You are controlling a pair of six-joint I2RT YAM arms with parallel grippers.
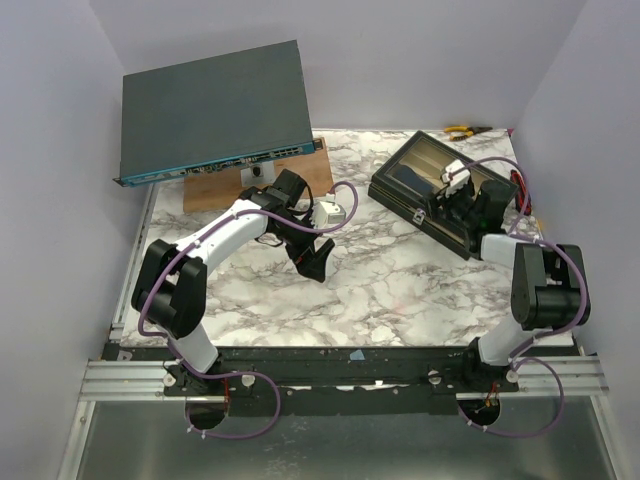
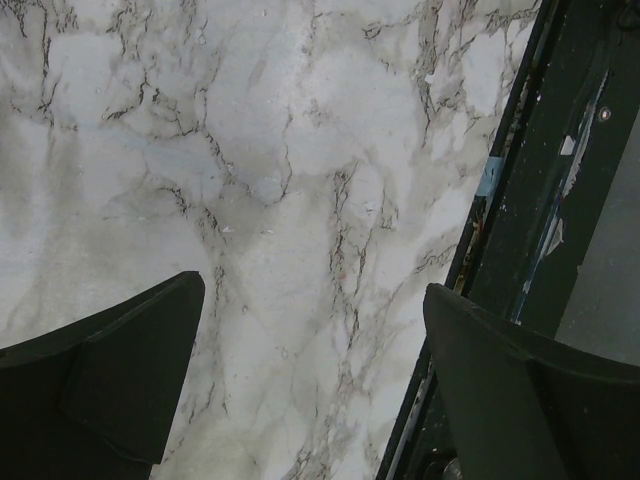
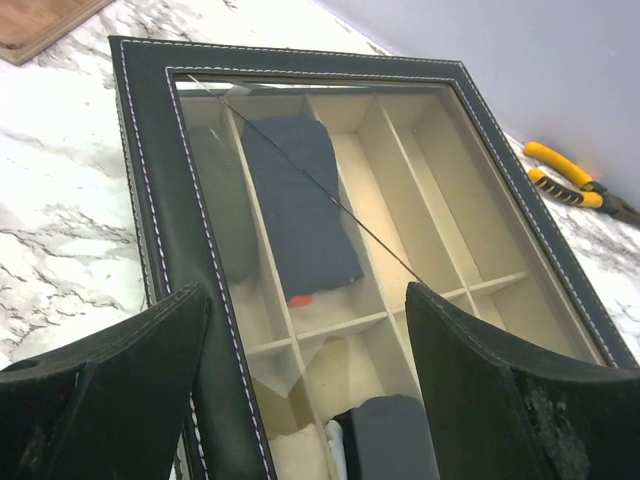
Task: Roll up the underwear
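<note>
My left gripper (image 1: 312, 262) hangs open over bare marble in the top view; the left wrist view shows only table and its front edge between the fingers. My right gripper (image 1: 445, 205) is over the dark compartment box (image 1: 398, 200) at the back right, its fingers apart with nothing visibly held. In the right wrist view the box has a clear window and cream dividers, with folded dark cloths (image 3: 300, 210) in separate compartments. I cannot tell from these frames whether either is underwear.
A network switch is above a wooden board (image 1: 205, 195) at the back left. Yellow-handled pliers (image 3: 563, 170) and a red tool (image 1: 520, 192) lie beside the box. The middle and front of the table are clear.
</note>
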